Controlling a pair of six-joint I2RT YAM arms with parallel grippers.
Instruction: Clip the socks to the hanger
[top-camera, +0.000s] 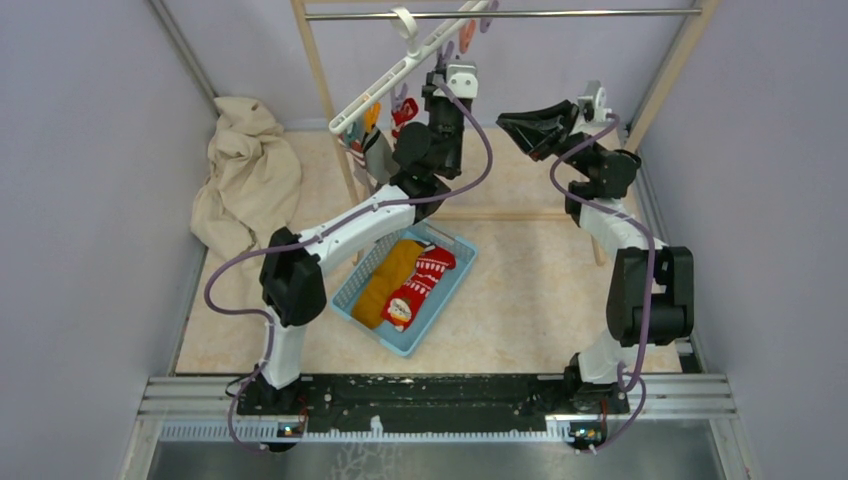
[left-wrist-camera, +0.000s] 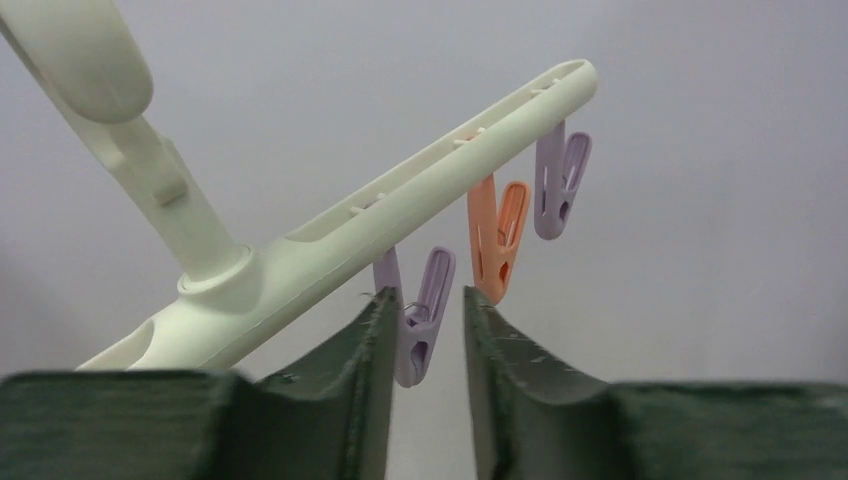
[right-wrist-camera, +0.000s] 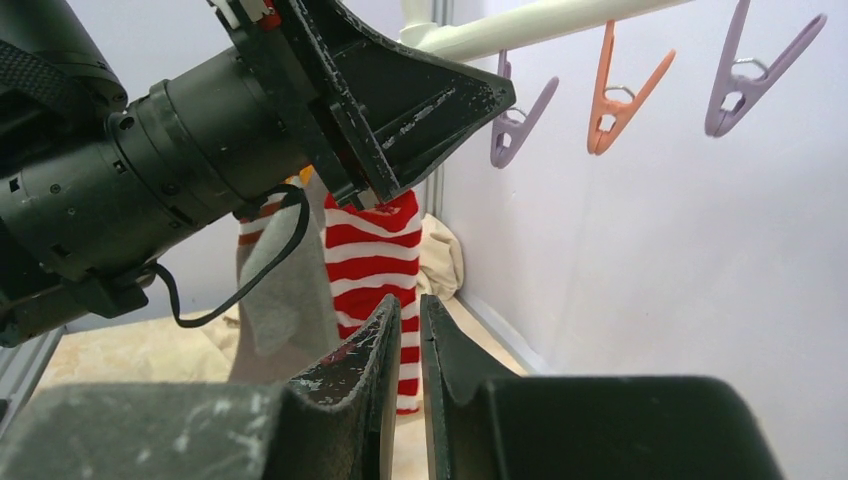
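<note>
The white hanger (top-camera: 378, 88) hangs from a rail. Socks, grey (right-wrist-camera: 280, 310) and red-white striped (right-wrist-camera: 370, 260), hang at its near-left end. In the left wrist view, a lilac clip (left-wrist-camera: 415, 350), an orange clip (left-wrist-camera: 490, 260) and another lilac clip (left-wrist-camera: 553, 200) are empty. My left gripper is part open just below the hanger, its tips by the nearest lilac clip, nothing visibly held. My right gripper stands off to the right in the top view, its fingers nearly together; whether anything is between them is unclear.
A blue basket (top-camera: 458, 290) on the floor holds a mustard sock (top-camera: 385, 280) and a red sock (top-camera: 425, 280). Beige cloth (top-camera: 240, 180) lies at the left. The wooden frame (top-camera: 668, 65) surrounds the rail; floor at the right is clear.
</note>
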